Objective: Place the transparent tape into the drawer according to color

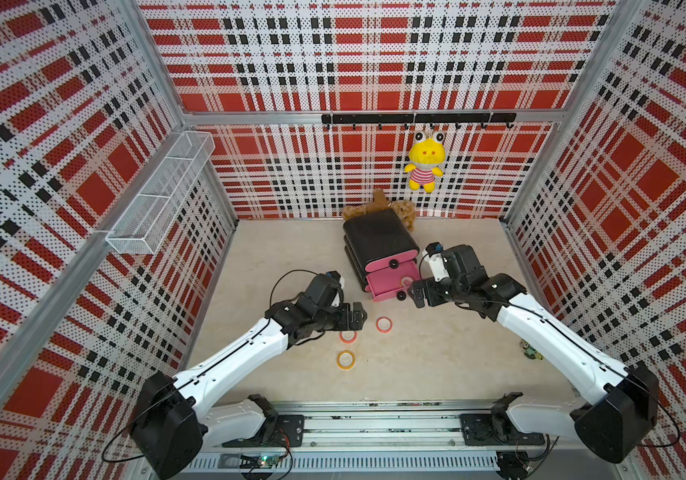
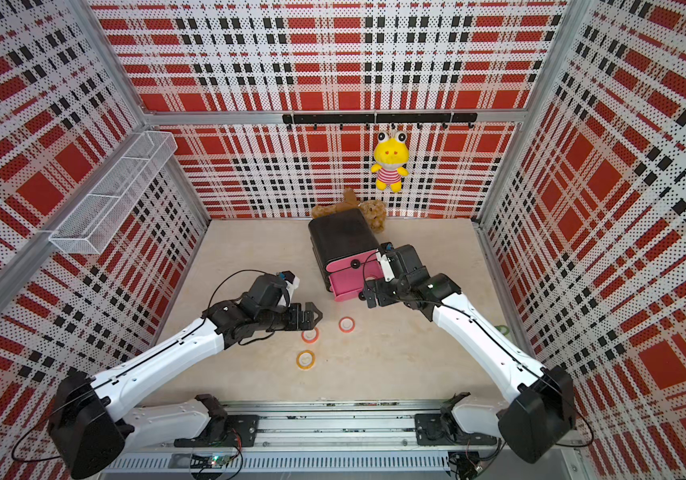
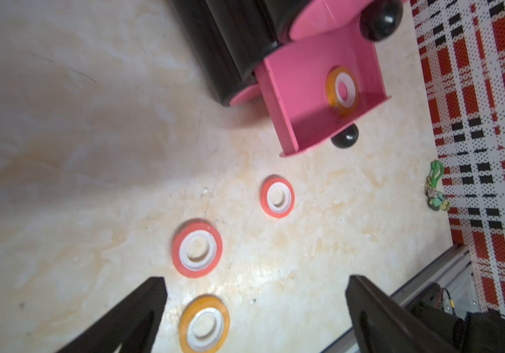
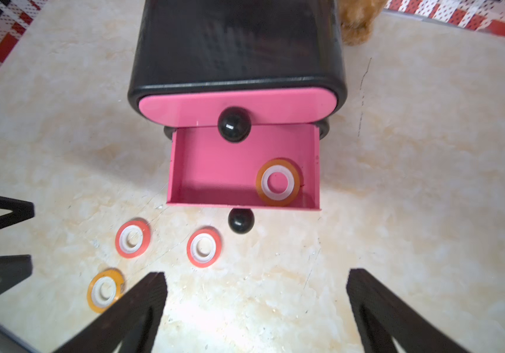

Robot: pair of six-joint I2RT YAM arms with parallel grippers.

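One orange tape roll [image 4: 265, 181] lies flat in the right part of the pulled-out pink drawer [image 4: 217, 170]. A second orange roll [image 3: 185, 323] rests on the table nearest the front edge. Two red rolls are also on the table: the left red roll [image 3: 177, 254] and the right red roll [image 3: 266, 203], closer to the drawer. Above the left red roll, partly covering it in the top views, hovers my left gripper [image 1: 355, 316], open and empty. My right gripper [image 1: 418, 293], also open and empty, is above and beside the drawer's front right corner.
The black cabinet [image 4: 240, 47] has a shut pink upper drawer [image 4: 182, 107] with a black knob [image 4: 234, 124]. A brown plush toy [image 1: 403, 212] sits behind it. Table space to the right is clear but for a small green object near the right wall.
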